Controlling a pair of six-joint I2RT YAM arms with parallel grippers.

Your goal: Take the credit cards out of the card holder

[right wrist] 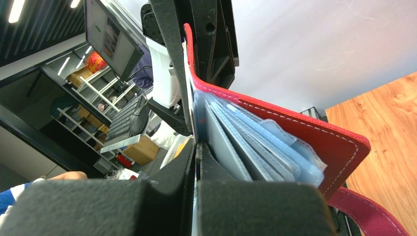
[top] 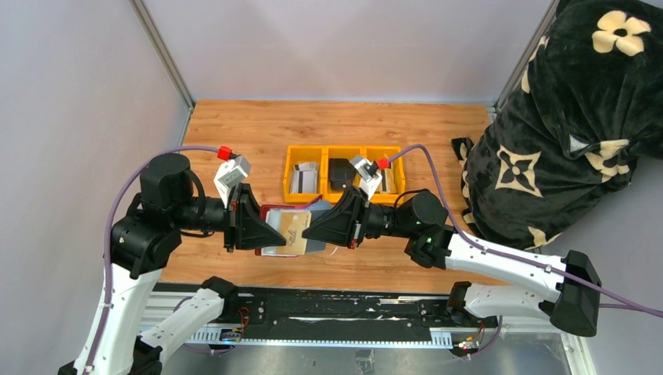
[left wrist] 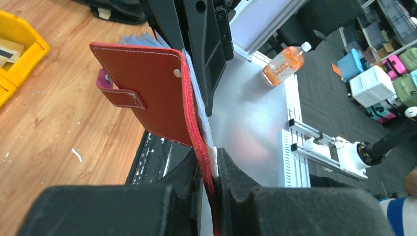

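A red card holder [left wrist: 137, 93] with clear sleeves [right wrist: 260, 147] hangs in the air between my grippers, a tan card [top: 291, 233] facing up in the top view. My left gripper grips the holder's red edge and sleeves, seen in the left wrist view. My right gripper [top: 309, 233] has its tips at the tan card's right side; in the right wrist view its fingers are shut beside the sleeves, and whether anything thin is between them is hard to tell.
A yellow divided bin [top: 324, 152] with cards and a dark item stands behind the grippers. A dark flowered cushion [top: 547, 125] fills the right side. The wooden table [top: 227, 125] is otherwise mostly clear.
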